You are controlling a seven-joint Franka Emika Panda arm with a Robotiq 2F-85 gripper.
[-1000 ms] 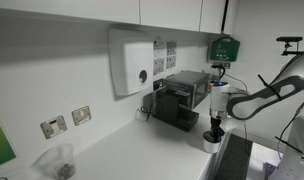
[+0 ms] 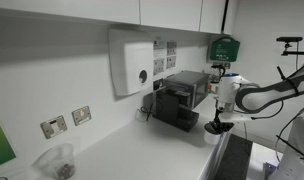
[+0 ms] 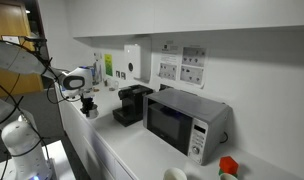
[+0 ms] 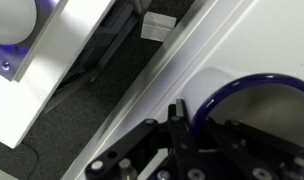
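Observation:
A white mug with a dark blue rim [image 4: 208,100] fills the right of the wrist view. My gripper is shut on the mug's near rim, and its dark fingers cover part of that edge. Exterior view 1 has the mug [image 2: 212,138] at the right end of the white counter, close to the front edge, the gripper [image 2: 218,127] at its top. The same mug [image 3: 92,113] appears at the left end of the counter in exterior view 2, roughly upright. Whether its base touches the counter I cannot tell.
Along the wall stand a black coffee machine [image 3: 131,106] and a microwave [image 3: 184,125]. A clear container [image 2: 60,160] sits at the counter's opposite end, far from a pale cup [image 3: 175,174] and a red object [image 3: 228,164]. Much of the counter [image 2: 142,150] is bare.
In exterior view 1, the gripper and mug sit slightly higher in the picture than a second ago. The arm has shifted a little to the right; the surroundings look unchanged.

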